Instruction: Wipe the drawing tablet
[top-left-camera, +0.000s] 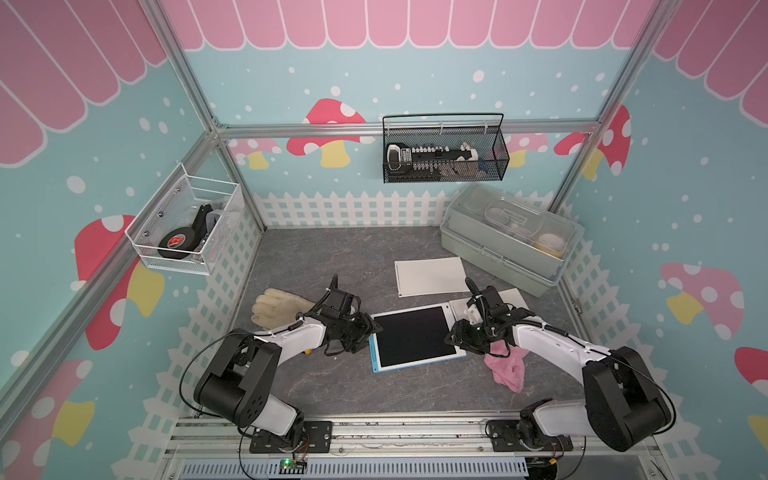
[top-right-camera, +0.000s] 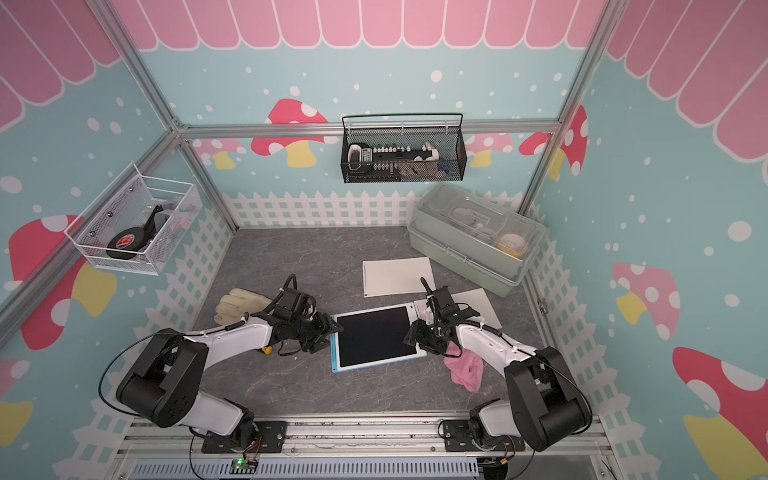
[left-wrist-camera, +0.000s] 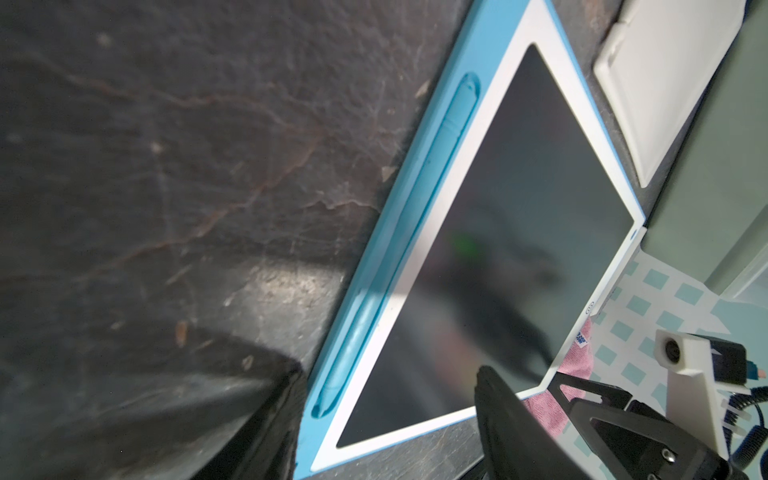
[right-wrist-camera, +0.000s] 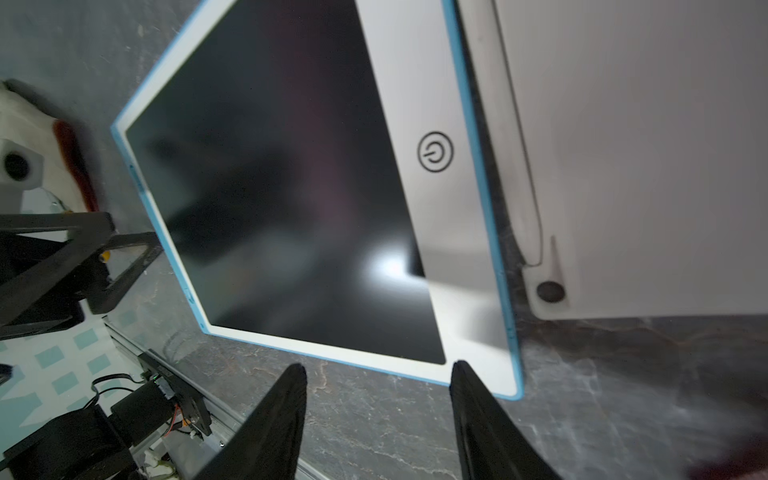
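Note:
The drawing tablet (top-left-camera: 416, 336) lies flat mid-table, its dark screen framed in white and blue. A blue stylus (left-wrist-camera: 400, 240) rests in the slot along its left border in the left wrist view. My left gripper is above the tablet's left edge, fingers apart and nothing held. Over the opposite edge, near the corner by the power symbol, my right gripper stands open and empty. A crumpled pink cloth (top-left-camera: 505, 366) lies on the table beneath and in front of the right arm, apart from both grippers' fingers.
White boards lie behind the tablet (top-left-camera: 430, 277) and to its right (right-wrist-camera: 640, 160). A lidded green box (top-left-camera: 512, 236) stands at the back right. A pale glove lies behind the left arm. Bare table shows in front of the tablet and at the back left.

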